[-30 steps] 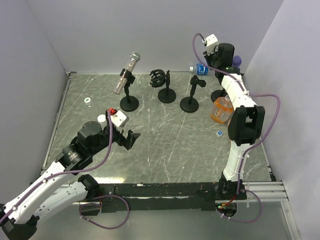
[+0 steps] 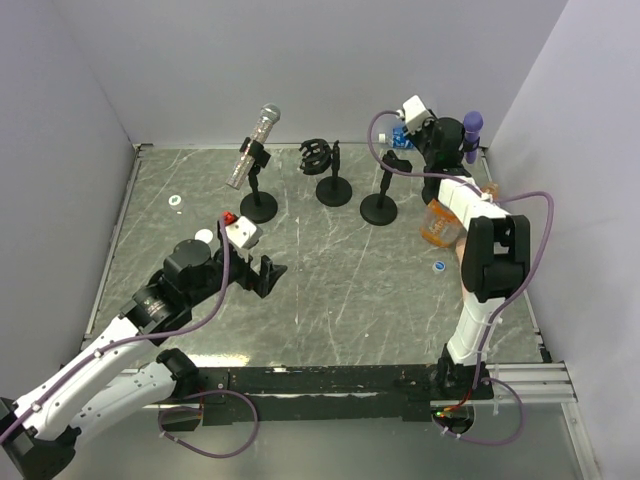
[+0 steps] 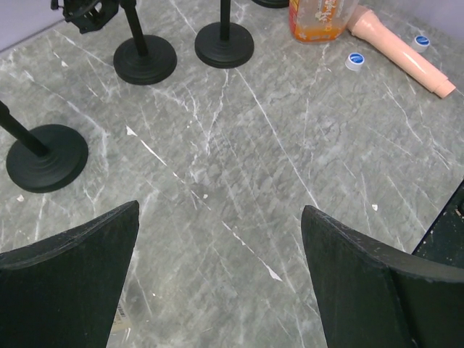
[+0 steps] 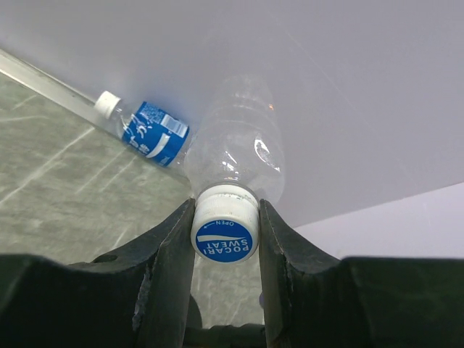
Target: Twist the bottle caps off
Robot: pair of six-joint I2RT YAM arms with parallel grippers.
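Observation:
In the right wrist view, my right gripper is shut on a white bottle cap (image 4: 225, 223) with a blue printed top. Behind the cap, its clear bottle (image 4: 243, 138) points away from the fingers toward the back wall. A second bottle (image 4: 154, 132), blue-labelled and white-capped, lies along the wall's foot. My left gripper is wide open over bare tabletop, nothing between its fingers. An orange-marked clear container (image 2: 440, 227) stands at the right of the table. Loose on the table are two blue-and-white caps (image 3: 354, 61).
Several black stands (image 2: 334, 190) line the back, one bearing a silver microphone-like rod (image 2: 262, 130). A purple object (image 2: 473, 124) is at the back right corner. In the left wrist view, a pinkish cylinder (image 3: 402, 54) lies near the caps. The table's centre is free.
The right arm's wrist shifted left and toward the front, staying near the back right corner. My left arm has moved very slightly to the right.

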